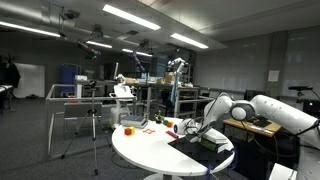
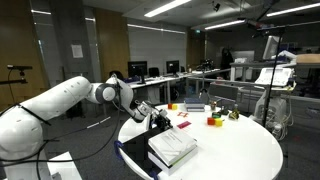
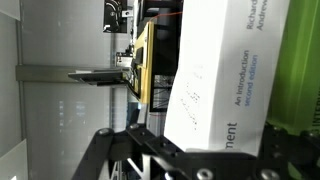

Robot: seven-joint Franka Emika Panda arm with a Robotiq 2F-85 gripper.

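Observation:
In the wrist view a white book (image 3: 215, 90) fills the middle, its spine printed with "An Introduction" and "second edition". The dark gripper spans the bottom of that view, right at the book's lower end. How far its fingers stand apart, and whether they touch the book, does not show. A green surface (image 3: 300, 75) lies along the book's right side. In exterior view 2 the gripper (image 2: 158, 122) is low over the table, just behind a white, block-like stack (image 2: 172, 145).
The round white table (image 1: 150, 155) carries a dark mat (image 1: 194, 150) beneath the arm. A yellow-orange object (image 1: 129, 130) and a red one (image 1: 172, 135) lie farther off. Much of the table's left side is bare. A tripod (image 1: 95, 115) stands beyond it.

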